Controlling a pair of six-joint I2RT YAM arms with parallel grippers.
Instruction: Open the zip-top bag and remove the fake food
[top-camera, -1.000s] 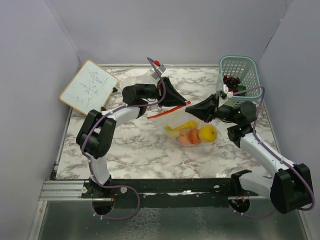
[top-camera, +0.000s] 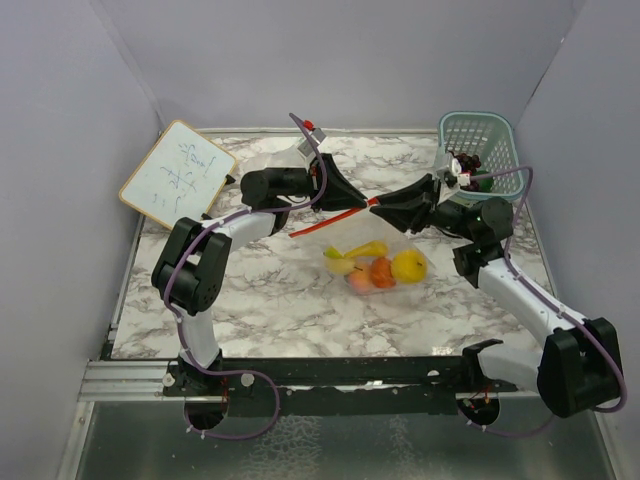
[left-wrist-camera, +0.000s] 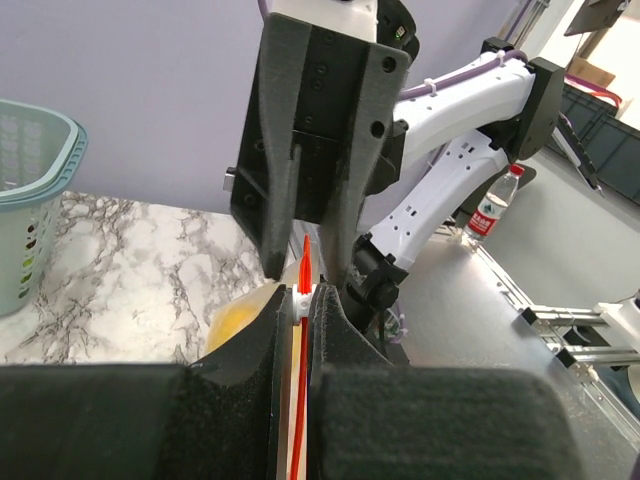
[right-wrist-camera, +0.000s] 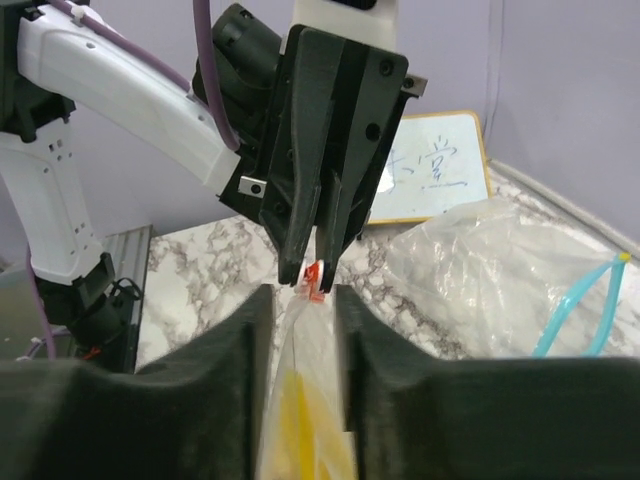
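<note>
The zip top bag (top-camera: 355, 275) hangs over the table, holding fake fruit: a yellow apple (top-camera: 408, 265), an orange piece (top-camera: 381, 271) and a banana (top-camera: 366, 249). Its red zip strip (top-camera: 318, 224) runs up to my left gripper (top-camera: 364, 201), which is shut on the slider end; in the left wrist view the white slider (left-wrist-camera: 302, 302) sits between its fingers. My right gripper (top-camera: 379, 206) faces it very close, fingertips around the tip of the red zip in the left wrist view, part open with a visible gap.
A green basket (top-camera: 478, 135) with grapes stands at back right. A whiteboard (top-camera: 175, 170) lies at left. Another clear bag (right-wrist-camera: 470, 270) with a blue zip lies behind. The front of the table is clear.
My right gripper has moved back and up toward the left gripper's end of the zip. The bag and fruit have shifted slightly; the left arm is nearly still.
</note>
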